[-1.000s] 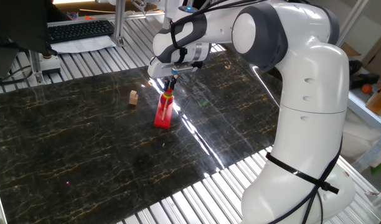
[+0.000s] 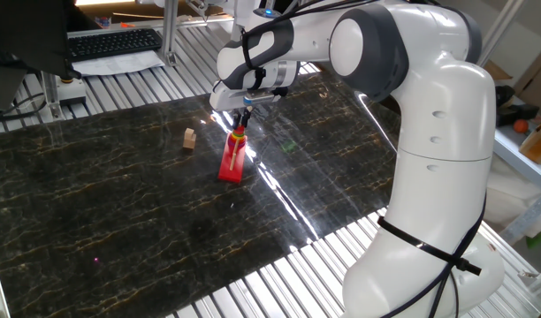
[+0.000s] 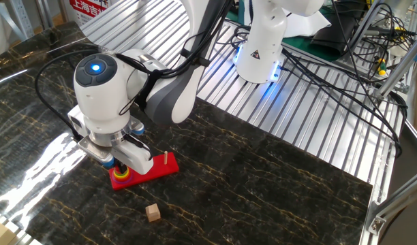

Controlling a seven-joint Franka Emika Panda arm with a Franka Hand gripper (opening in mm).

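Note:
A long red base (image 2: 231, 170) lies flat on the dark marbled table. In exterior view 2 a bare wooden peg (image 3: 165, 158) stands near the base's right end. Coloured rings, with a yellow ring (image 3: 121, 175) among them, sit at its left end. My gripper (image 2: 243, 120) points down directly over that ringed end, its dark fingertips at or just above the top of the rings. The hand hides part of the stack, and the gap between the fingers is too small to make out. Whether they grip a ring does not show.
A small wooden block (image 3: 152, 212) lies apart from the red base on the table. Much of the dark tabletop (image 2: 102, 212) is clear. A keyboard (image 2: 114, 42) rests beyond the far edge, on the slatted metal surface.

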